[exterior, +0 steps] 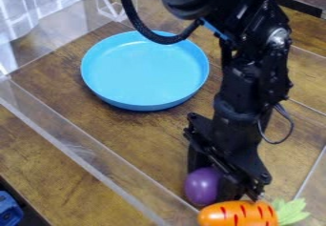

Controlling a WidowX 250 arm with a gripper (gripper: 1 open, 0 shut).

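My black gripper (224, 174) reaches down at the lower middle of the camera view, shut on a round purple object (201, 186), which sits low near the clear front edge. An orange carrot toy (235, 214) with green leaves lies just below it at the bottom edge. The fingertips are partly hidden around the purple object.
A blue plate (144, 49) stands at the upper left on the wooden table (76, 125). Clear plastic walls (21, 49) border the left side. A blue object (7, 209) shows at the lower left edge. Bare wood lies left of the gripper.
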